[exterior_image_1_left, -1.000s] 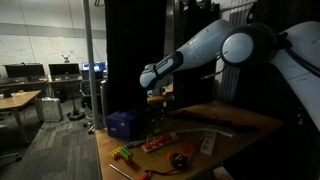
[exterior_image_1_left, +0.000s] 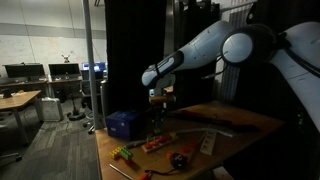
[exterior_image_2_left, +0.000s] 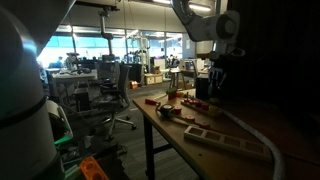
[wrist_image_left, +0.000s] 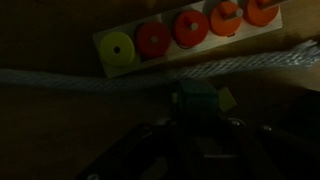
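My gripper is shut on a small dark teal block (wrist_image_left: 199, 97), seen from above at the lower middle of the wrist view. The fingers are mostly lost in shadow. Beyond the block, a pale rope (wrist_image_left: 120, 82) crosses the view. Farther up is a light board (wrist_image_left: 172, 45) with a row of yellow, red and orange discs. In exterior view 1 my gripper (exterior_image_1_left: 158, 101) hangs above the back part of the table, too dark there for the block to show clearly.
A blue box (exterior_image_1_left: 122, 125) stands at the table's left back. Several coloured toys, including a green-and-red piece (exterior_image_1_left: 122, 153), lie near the front left. A long wooden tray (exterior_image_2_left: 227, 142) with hollows rests near a curved pale rope (exterior_image_2_left: 262, 137).
My gripper has shifted or turned very slightly over the past second. The objects on the table look the same.
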